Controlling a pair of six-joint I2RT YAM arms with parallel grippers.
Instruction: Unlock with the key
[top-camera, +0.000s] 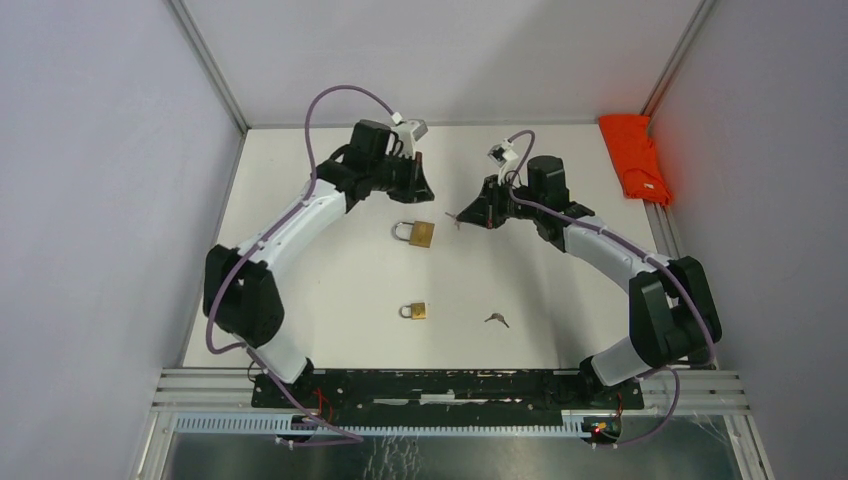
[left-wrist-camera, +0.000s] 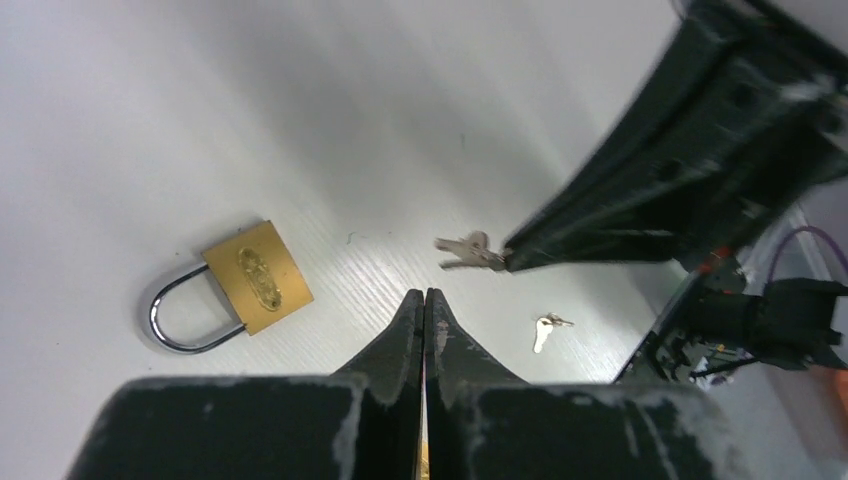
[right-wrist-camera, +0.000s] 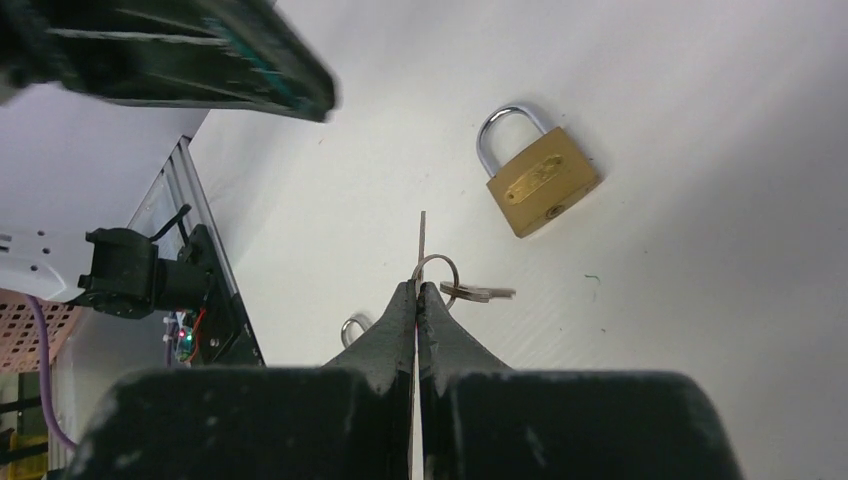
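The large brass padlock (top-camera: 421, 235) lies on the white table, its shackle seated in the body as far as the views show. In the right wrist view its keyhole side faces my right gripper. That gripper is shut on a key (right-wrist-camera: 422, 230), whose blade points out past the fingertips; a second key (right-wrist-camera: 482, 293) hangs beside it on a ring (right-wrist-camera: 440, 260). Right of the padlock in the top view, these keys are held clear of it. My left gripper is shut, with nothing between its fingers, behind the padlock in the top view.
A small brass padlock (top-camera: 418, 311) and a pair of small keys (top-camera: 497, 320) lie nearer the table's front. Orange cloth (top-camera: 636, 155) rests at the back right corner. Between the two grippers there is a modest gap; much of the tabletop is bare.
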